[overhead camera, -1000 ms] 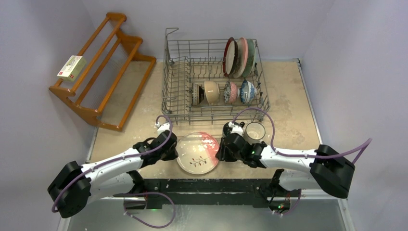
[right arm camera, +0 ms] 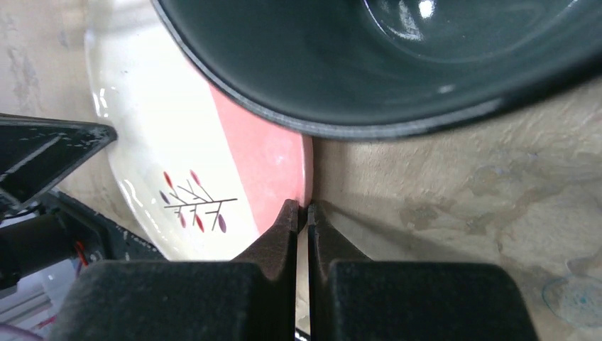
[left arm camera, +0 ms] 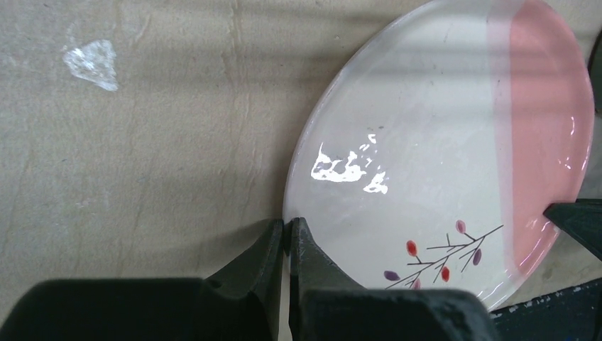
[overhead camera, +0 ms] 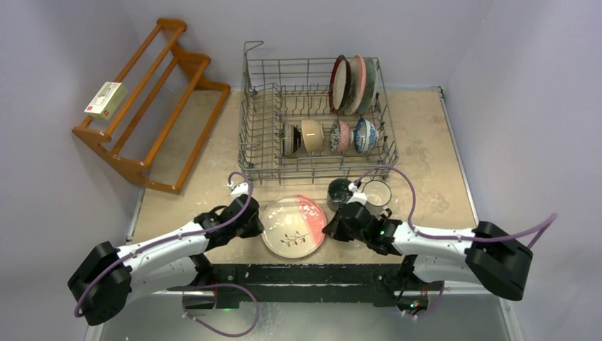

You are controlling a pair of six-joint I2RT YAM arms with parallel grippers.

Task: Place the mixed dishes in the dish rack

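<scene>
A white plate with a pink band and painted sprig (overhead camera: pixel 292 226) (left arm camera: pixel 419 128) (right arm camera: pixel 170 142) lies flat between both grippers. My left gripper (overhead camera: pixel 257 229) is shut, its tips at the plate's left rim; my right gripper (overhead camera: pixel 328 229) is shut at the pink right rim. The plate's pink rim shows between the right pair of fingers. A dark cup (overhead camera: pixel 339 188) (right arm camera: pixel 376 85) sits just behind the right gripper, beside a white cup (overhead camera: pixel 378 190). The wire dish rack (overhead camera: pixel 263 170) holds upright plates (overhead camera: pixel 340 84) at back right and several bowls (overhead camera: pixel 312 135) in the middle.
A wooden rack (overhead camera: pixel 170 186) with a small box (overhead camera: pixel 105 99) on it stands at the left. The rack's left section is empty. Bare counter (overhead camera: pixel 426 149) lies at the right; walls enclose both sides and the back.
The right arm has shifted slightly, its gripper staying at the plate's right rim. The left arm and plate are nearly unchanged.
</scene>
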